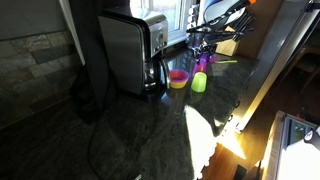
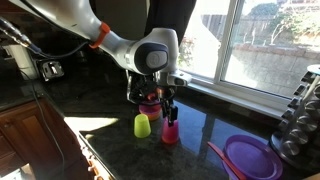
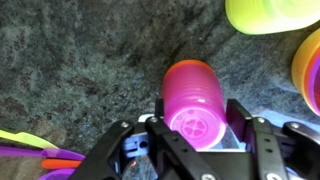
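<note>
A pink cup [image 3: 193, 82] is upside down in the wrist view, its round base facing the camera. My gripper is shut on it, one finger on either side of the base. From the second exterior view, the pink cup [image 2: 170, 133] is below the gripper [image 2: 171, 114], at or just above the dark counter; I cannot tell which. Beside it stands a yellow-green cup [image 2: 142, 127], also visible as a green cup [image 1: 199, 83] in the first exterior view. The arm partly hides the pink cup [image 1: 201, 63] there.
A yellow and pink container [image 1: 178, 78] sits near the coffee maker [image 1: 135, 50]. On the window side lie a purple plate [image 2: 262, 160] and a red utensil [image 2: 226, 160]. A dark rack [image 2: 297, 120] stands at the right. Counter [image 1: 130, 135] toward the front is clear.
</note>
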